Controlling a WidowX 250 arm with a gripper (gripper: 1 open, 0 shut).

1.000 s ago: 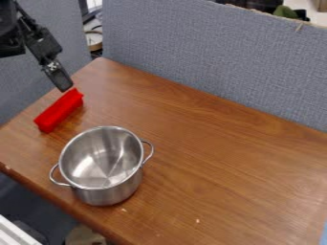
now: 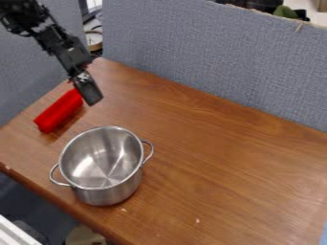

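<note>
A black robot arm reaches in from the upper left, and its gripper (image 2: 87, 90) hangs over the upper end of a red elongated block (image 2: 54, 114) on the wooden table. Whether the fingers touch the block, and how far apart they are, is unclear at this size. Below the block stands a steel pot (image 2: 101, 165) with two side handles, empty inside.
The wooden table (image 2: 230, 163) is bare across its middle and right. Grey padded walls (image 2: 217, 43) border it at the back and left. A white object (image 2: 18, 232) sits off the table at the bottom left.
The gripper has moved down and to the right over the last second, now over the red block's upper end. The block and pot look unmoved.
</note>
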